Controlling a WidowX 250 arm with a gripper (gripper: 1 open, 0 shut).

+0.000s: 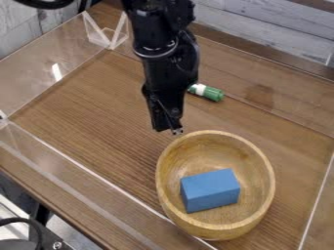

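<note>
My black gripper (pixel 167 123) hangs over the middle of the wooden table, fingertips pointing down just above and behind a round wooden bowl (pixel 175 168). It is shut, with nothing visible between its fingers. A blue block (pixel 210 189) lies in the bowl. A small green bottle (pixel 209 92) lies on the table behind the arm, to the right.
The table (pixel 92 137) is clear to the left of the gripper and to the right of the bottle. A transparent side wall runs along the left, and white boards form the back edge. Cables sit at the bottom left corner.
</note>
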